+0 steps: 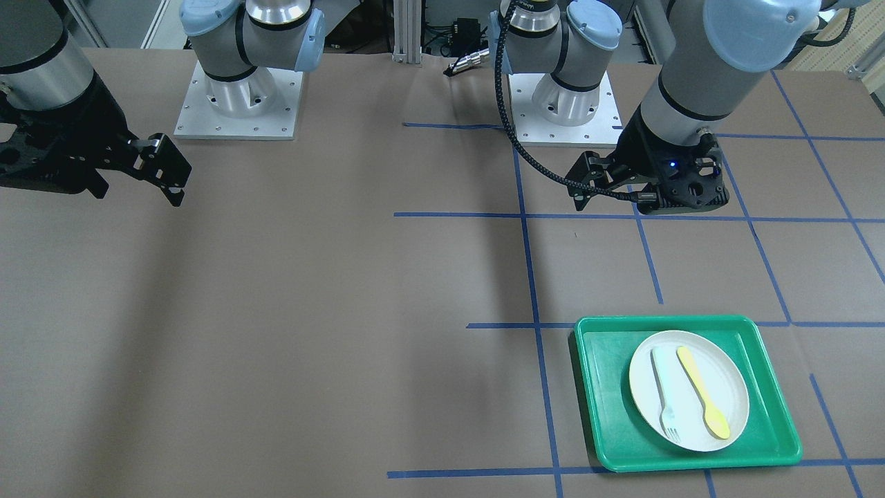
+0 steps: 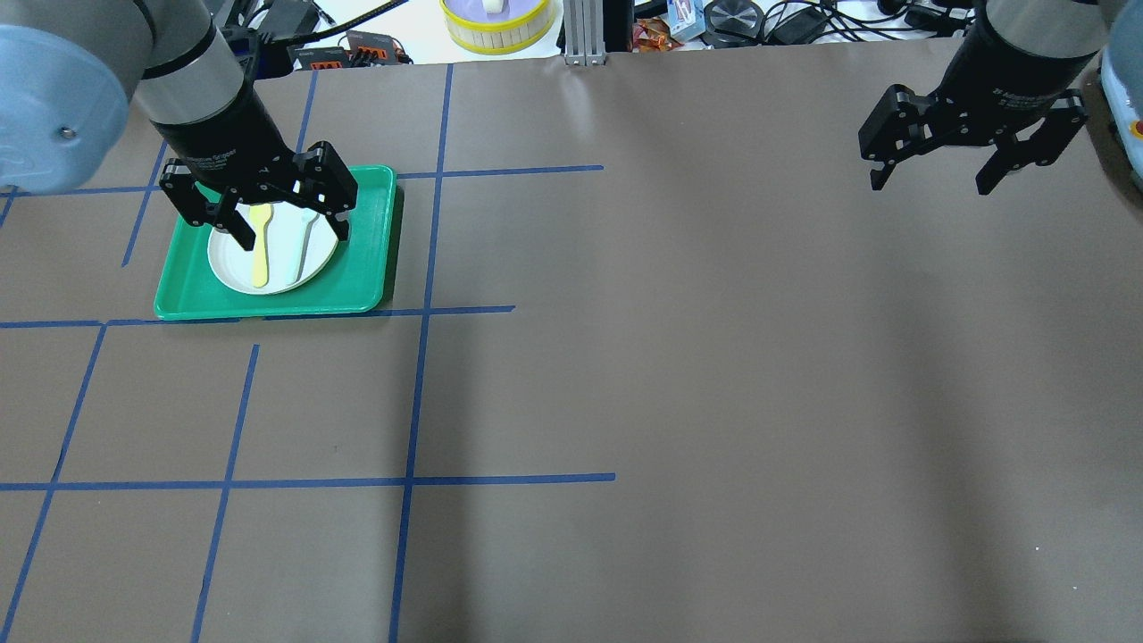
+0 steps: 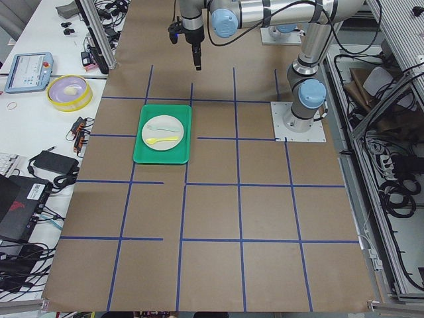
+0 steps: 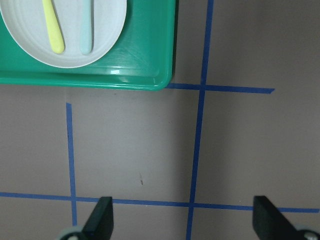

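Note:
A green tray (image 1: 606, 440) holds a white plate (image 1: 722, 390) with a light blue fork (image 1: 666, 398) and a yellow spoon (image 1: 703, 393) lying on it, apart and roughly parallel. My gripper (image 2: 295, 242) hangs high above the table, over the tray in the top view; in the front view it is well behind and above the tray. Its two fingers stand wide apart at the bottom of the left wrist view (image 4: 183, 215), open, with bare taped table between them.
A second arm's gripper (image 2: 930, 182) hangs over the table at the other side. The taped table (image 1: 348, 315) is clear around the tray. Cables, boxes and a yellow round container (image 3: 69, 93) lie beyond the table's edge.

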